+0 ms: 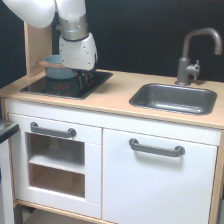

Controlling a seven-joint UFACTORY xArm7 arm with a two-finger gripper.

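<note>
The white robot arm reaches down from the top left, its hand (77,54) over the black hob (58,86) with the dark fingers low near the hob's back right, partly against dark surroundings. A teal pot (58,72) with a light wooden handle sits at the back left of the hob, partly behind the hand. Whether the fingers are open or shut is too small to tell.
A wooden counter (125,90) holds a steel sink (172,98) and a tap (188,55) on the right. Below are a white cupboard door (155,175) and an open-fronted compartment (58,160). The counter's middle is clear.
</note>
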